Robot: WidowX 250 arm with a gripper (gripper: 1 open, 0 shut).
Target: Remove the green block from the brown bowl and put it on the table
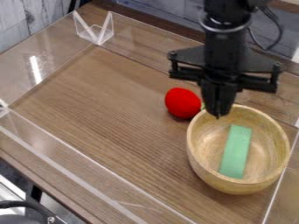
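The green block point(235, 153) lies inside the brown bowl point(201, 164), roughly in the middle of its floor, with its long side running toward the camera. My black gripper point(219, 112) hangs over the bowl's far rim, up and to the left of the block. Clear space shows between the lowest dark part of the gripper and the block. The gripper's own body covers the gap between its fingers, so their spacing is not visible.
A red round object point(183, 102) sits just left of the bowl's far rim, close to the gripper. A clear plastic V-shaped item point(94, 30) stands at the back left. The wooden table point(105, 114) is otherwise bare left of the bowl.
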